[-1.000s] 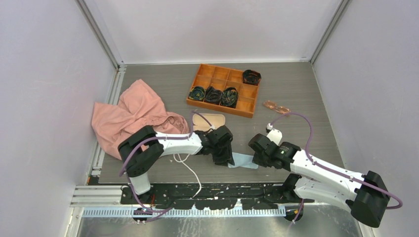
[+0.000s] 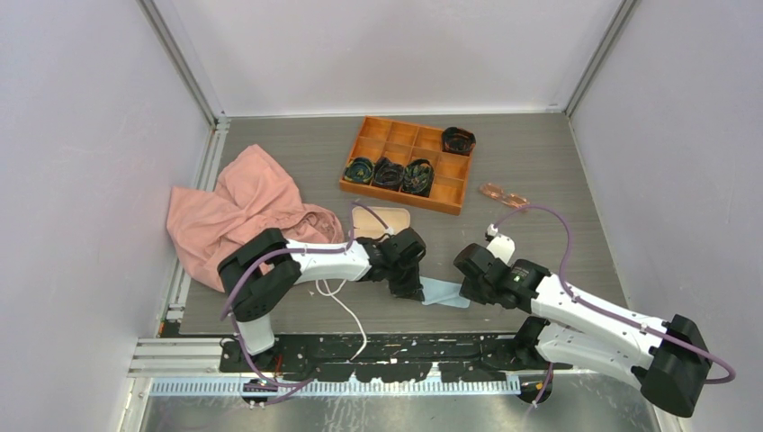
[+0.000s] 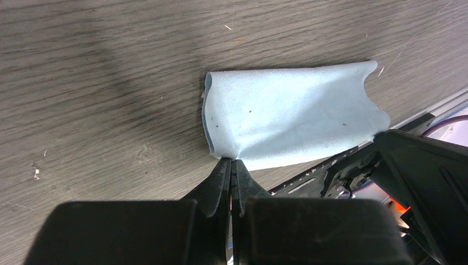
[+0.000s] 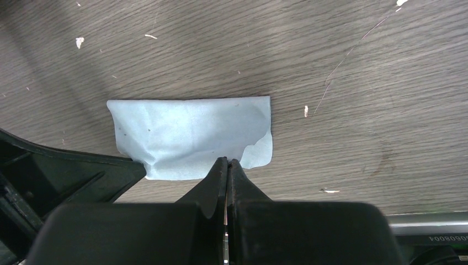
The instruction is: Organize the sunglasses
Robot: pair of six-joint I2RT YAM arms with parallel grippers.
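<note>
Folded sunglasses (image 2: 504, 195) with brownish lenses lie on the table right of the organizer. A small light-blue cloth (image 2: 444, 292), folded over, is flat near the front edge between the arms. My left gripper is shut, its tips against the cloth's near edge by the folded end; whether any fabric sits between them is hard to see. At the cloth's opposite end, my right gripper is shut on the edge of the fabric. In the top view an open tan case (image 2: 393, 218) is partly hidden behind the left arm.
An orange compartment organizer (image 2: 459, 180) holds several dark rolled items. Left of it is a heaped pink cloth (image 2: 247, 211). A white cord (image 2: 349, 310) trails to the front edge. The table is bare around the sunglasses.
My left gripper has shifted very slightly at the cloth's left end, where a little less fabric shows. My right arm, the sunglasses and the organizer look unmoved.
</note>
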